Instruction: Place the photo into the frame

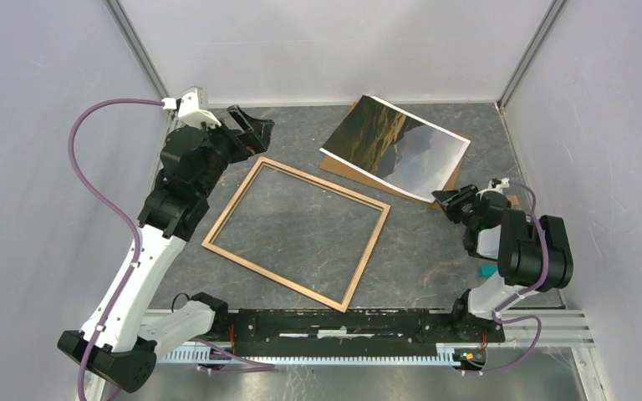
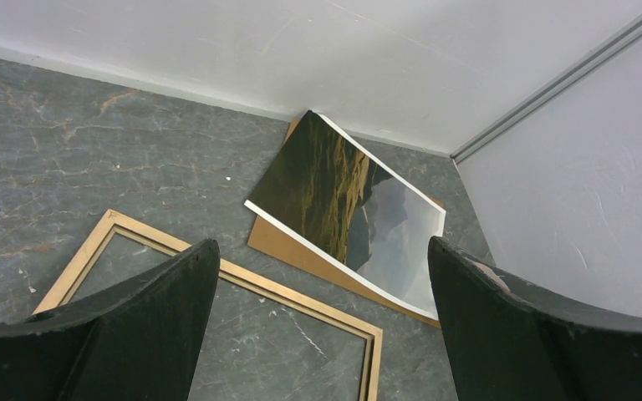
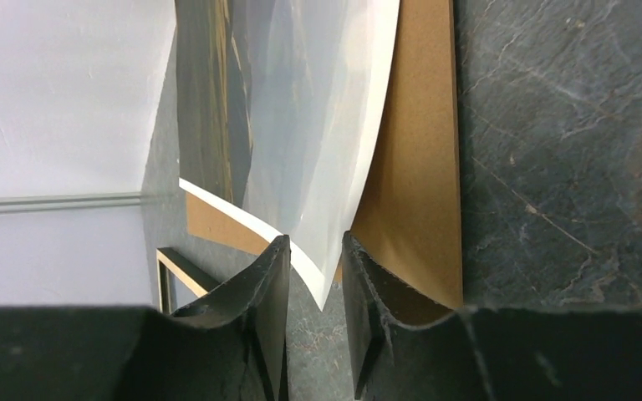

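Observation:
The photo, dark and golden on one side and pale on the other with a white border, lies on a brown board at the back right. Its near right corner is between the fingers of my right gripper, which is shut on it; the photo's edge curves there, over the board. The empty wooden frame rests on the table, left of centre. High above the frame's far left corner, my left gripper stands open and empty; its fingers are wide apart in the left wrist view.
A small teal object lies by the right arm. White walls enclose the back and sides, with the back wall close behind the board. The grey table is bare between frame and right arm.

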